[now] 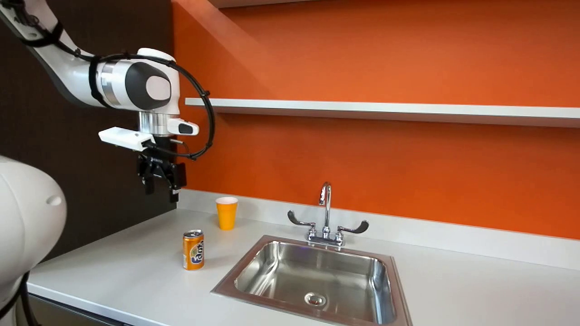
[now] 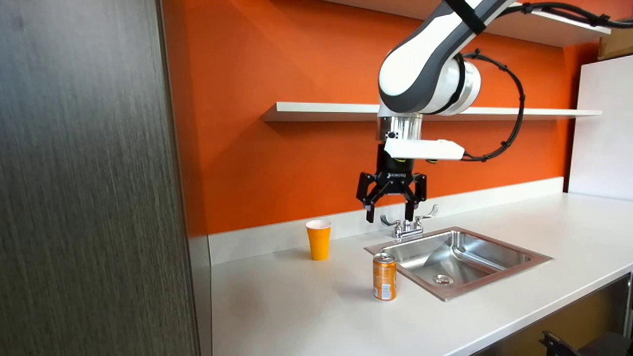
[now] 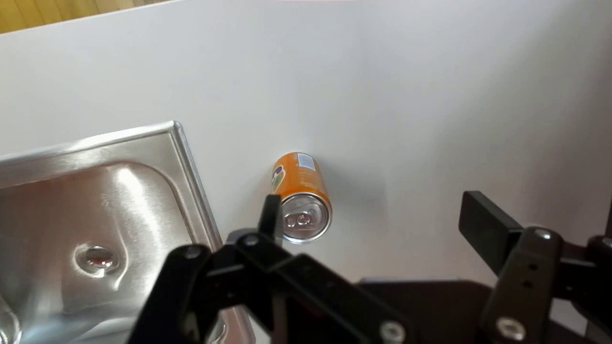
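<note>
An orange Fanta can (image 1: pixel 193 251) stands upright on the counter, left of the sink in exterior view 1. Behind it, near the wall, an upright yellow cup (image 1: pixel 226 214) stands apart from the can. My gripper (image 1: pixel 161 196) hangs in the air above the counter, pointing down, clear of both. In exterior view 2 the gripper (image 2: pixel 388 217) shows its fingers spread with nothing between them. From the wrist, the can (image 3: pixel 301 177) appears beyond the left finger (image 3: pixel 269 220), which overlaps a little of its edge. The cup is out of the wrist view.
The steel sink (image 1: pixel 399 288) is set into the counter, with a faucet (image 1: pixel 326 212) and two lever handles at its back. A white shelf (image 1: pixel 380 107) runs along the orange wall. A dark panel (image 2: pixel 89 178) bounds the counter's left end. Counter space around the can is bare.
</note>
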